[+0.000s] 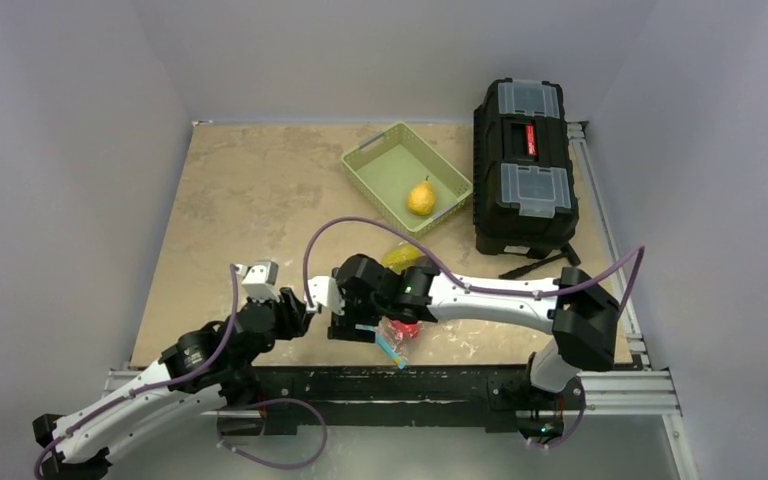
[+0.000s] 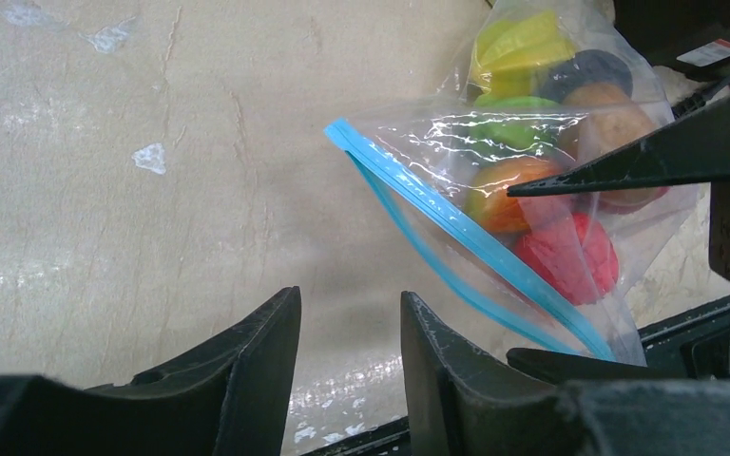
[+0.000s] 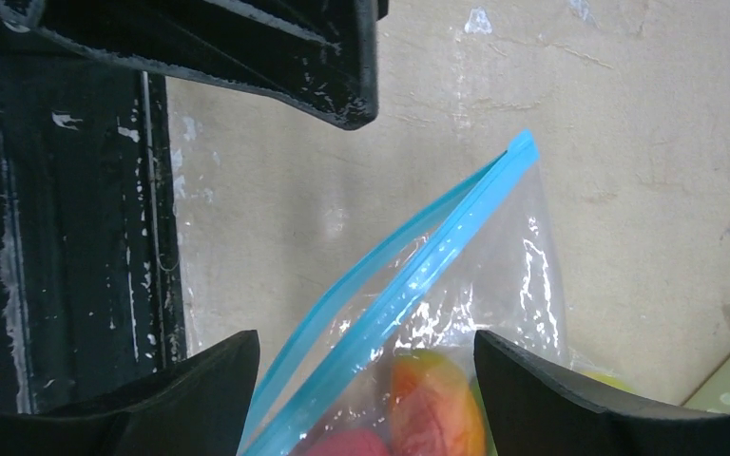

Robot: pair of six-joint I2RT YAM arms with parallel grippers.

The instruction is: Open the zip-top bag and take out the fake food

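Observation:
The clear zip top bag (image 2: 409, 133) lies on the table, its blue zip strip (image 2: 480, 242) parted into two edges in the left wrist view. Inside are several pieces of fake food, among them a red one (image 2: 570, 256), an orange-green one (image 2: 509, 195) and a yellow one (image 2: 523, 52). My left gripper is left of the bag's mouth, part open, with only bare table between its fingers. Over the bag hangs my right gripper, open, the blue strip showing below and between its fingers. From the top view, the right arm covers most of the bag.
A green basket (image 1: 365, 175) holding a yellow pear (image 1: 421, 198) stands toward the back. The black toolbox (image 1: 527, 165) is at the back right. Free table lies to the left and back left. The two grippers are close together.

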